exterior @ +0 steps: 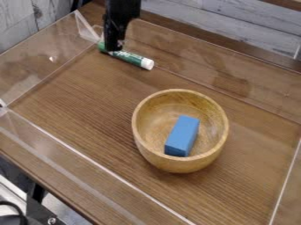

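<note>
My black gripper [113,44] hangs at the top, left of centre, over a small green and white object [129,57] lying slanted on the wooden surface. The gripper's tips are dark and small; whether they are open or shut is hard to make out.
A wooden bowl [150,118] at the lower right holds a blue block [182,135]. Clear walls edge the left side of the wooden surface [83,123]. The middle left and the right of the surface are otherwise bare.
</note>
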